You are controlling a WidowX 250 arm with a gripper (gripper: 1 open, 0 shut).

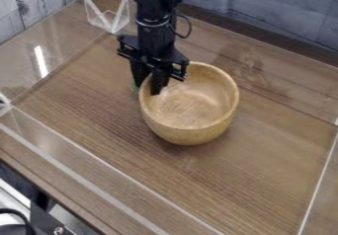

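Observation:
My gripper (157, 73) is shut on the back-left rim of a pale tan bowl (196, 103), just right of the table's middle. The bowl looks tilted slightly, and whether it rests on the table is unclear. A small green object (136, 86) shows at the bowl's left, mostly hidden behind it and the gripper.
The wooden table (79, 120) is clear to the left and at the front right. Clear plastic pieces stand near the back left, beside a white corrugated wall (34, 7). A black cable lies at the lower left edge.

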